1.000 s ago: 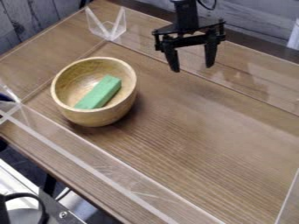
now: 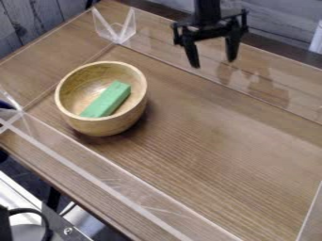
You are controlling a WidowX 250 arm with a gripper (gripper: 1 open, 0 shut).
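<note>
A wooden bowl (image 2: 126,117) rests on the left side of the table, holding a green block (image 2: 105,100) lying at a slant inside it. At the top centre of the camera view my black gripper (image 2: 209,48) is open, its two fingers spread left and right over the back part of the table, apart from the bowl and with nothing seen between them. The fingertips are slightly blurred.
The wooden table (image 2: 214,160) is clear across the middle and right. A small clear plastic item (image 2: 113,26) stands at the back left. Dark equipment (image 2: 23,222) sits off the table's lower left.
The gripper has shifted slightly over the last second at the top of the view, staying over the back of the table. The bowl and green block have not moved.
</note>
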